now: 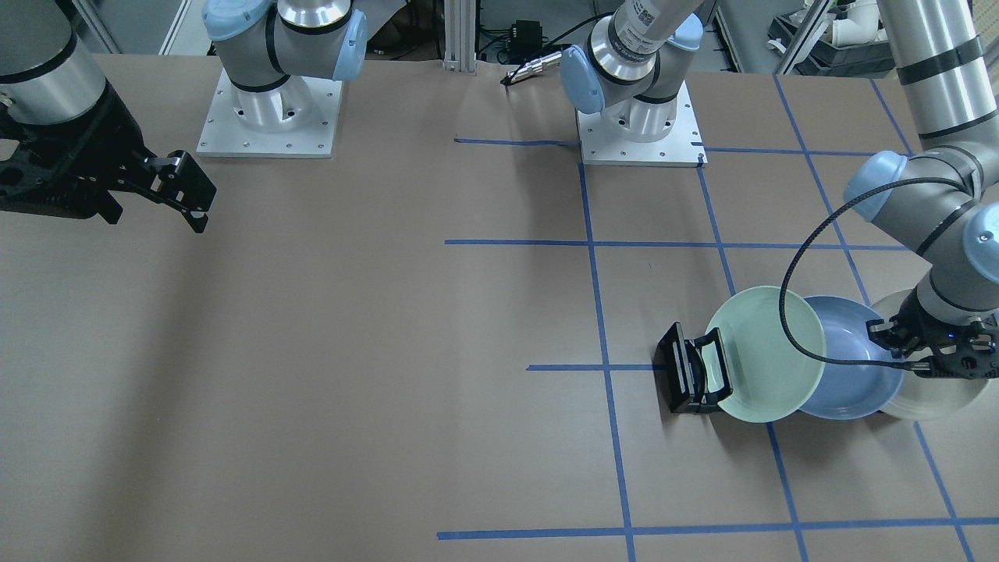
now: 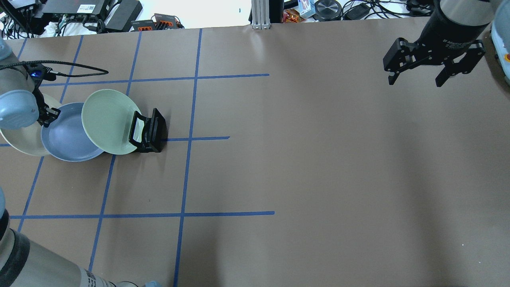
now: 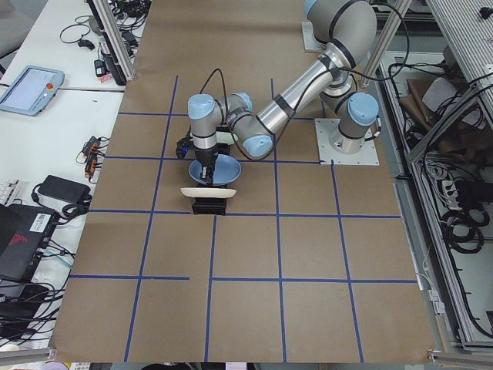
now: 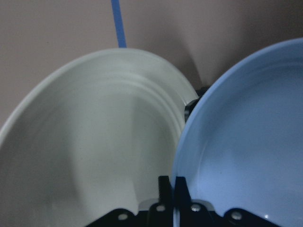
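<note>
A green plate (image 1: 763, 365), a blue plate (image 1: 843, 393) and a white plate (image 1: 946, 398) stand tilted in a row in a black rack (image 1: 679, 379) at the right of the front view. My gripper is at the blue plate's rim beside the white plate; in the left wrist view its fingertips are close together on that rim, shut on the blue plate. In the top view (image 2: 48, 119) it sits at the blue plate's upper left.
Blue tape lines grid the table (image 1: 375, 393). Another arm's black gripper (image 2: 432, 64) hangs apart at the top right of the top view. The table's middle is clear.
</note>
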